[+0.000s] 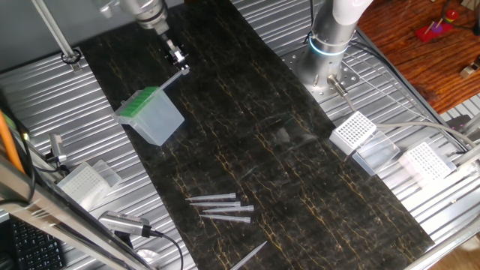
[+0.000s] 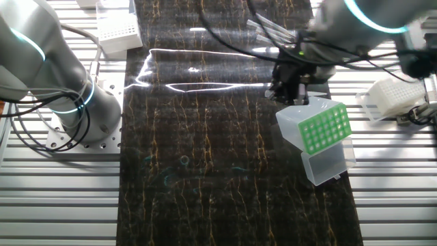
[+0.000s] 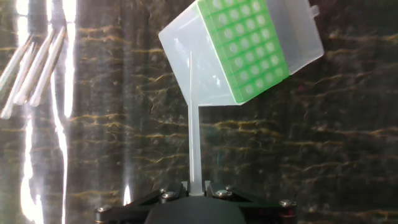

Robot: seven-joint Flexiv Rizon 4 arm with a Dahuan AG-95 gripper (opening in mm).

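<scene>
A long clear pipette tip [image 3: 194, 140] is pinched by my gripper, its narrow end pointing away from the fingers. In the wrist view that end overlaps the clear wall of the tip box [image 3: 193, 59]; whether it touches cannot be told. The box lies tipped on its side, its green perforated rack [image 3: 245, 46] facing sideways and its lid hanging open. Exterior view 1 has my gripper [image 1: 177, 58] just beyond the box [image 1: 159, 120], the held tip [image 1: 174, 79] slanting down toward the green rack [image 1: 139, 102].
Several loose tips [image 1: 221, 208] lie on the dark marble board [image 1: 247, 161], with one more [image 1: 249, 256] near the front edge. White racks [image 1: 353, 131] stand off to the right, another [image 1: 84, 186] to the left. The board's middle is clear.
</scene>
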